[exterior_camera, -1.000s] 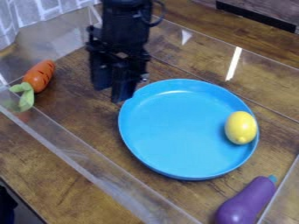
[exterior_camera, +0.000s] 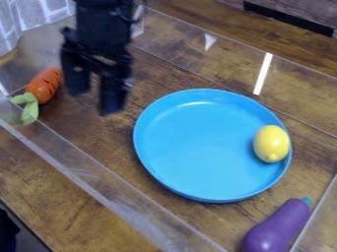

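Note:
My gripper is a motion-blurred dark shape over the upper left of the table, open, just right of an orange carrot with pale green leaves. A blue plate holds a yellow egg-shaped object on its right side. A purple eggplant lies at the bottom right.
A clear plastic barrier runs along the lower left and round the wooden table. The table around the plate and toward the back right is largely bare.
My gripper has moved left from near the plate's upper-left edge toward the carrot. The plate and the objects stay where they were.

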